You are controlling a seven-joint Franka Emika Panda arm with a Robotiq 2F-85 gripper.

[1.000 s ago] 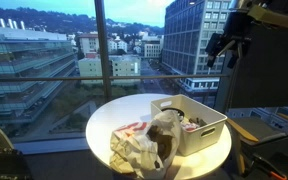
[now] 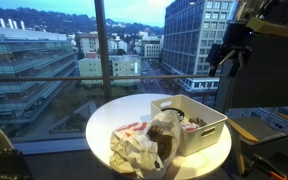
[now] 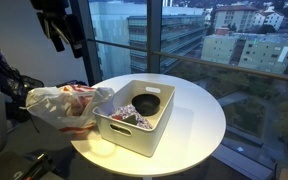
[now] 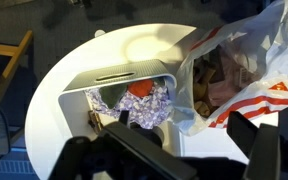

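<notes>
My gripper (image 2: 224,70) hangs high above the right side of the round table, well clear of everything on it. In the wrist view its two dark fingers (image 4: 255,147) stand wide apart, and nothing shows between them. A light-coloured bin (image 3: 124,136) with handle slots sits on the table. Inside it lie a dark round bowl or pan (image 3: 146,104), a purple-and-white patterned cloth (image 4: 142,108), a red item (image 4: 156,98) and a dark green item (image 4: 112,94). Beside the bin stands a white plastic bag (image 2: 132,158) with red markings, holding brown items (image 4: 222,88).
The white tabletop (image 3: 192,120) is bare on the side of the bin away from the bag. Large windows stand behind the table. A wooden-framed chair (image 2: 258,128) is to the right in the first exterior view.
The arm has come down slightly, with the gripper a little lower than a second ago. The bin, the bag and their contents have not moved.
</notes>
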